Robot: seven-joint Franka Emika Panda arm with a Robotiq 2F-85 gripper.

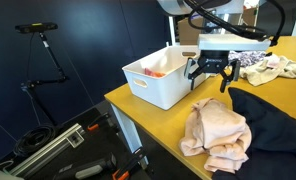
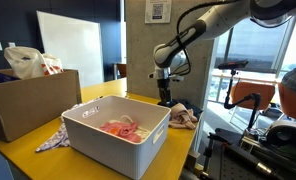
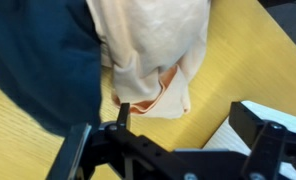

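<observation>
A pale pink cloth (image 1: 214, 132) lies crumpled near the table's front edge. Against its side rests a dark navy cloth (image 1: 273, 122), which the wrist view also shows beside the pink one. My gripper (image 1: 209, 88) is open above the table, just behind the pink cloth and toward the white basket (image 1: 160, 86). In the wrist view the gripper has widely spread fingers and nothing between them; bare table and the pink cloth's lower edge (image 3: 166, 105) show there.
Pink and red cloths (image 2: 125, 128) lie inside the basket. More pale, patterned cloths (image 1: 270, 68) are spread at the back of the table. A cardboard box (image 2: 36, 103) with white bags stands farther along. Bare wood separates the basket and pink cloth.
</observation>
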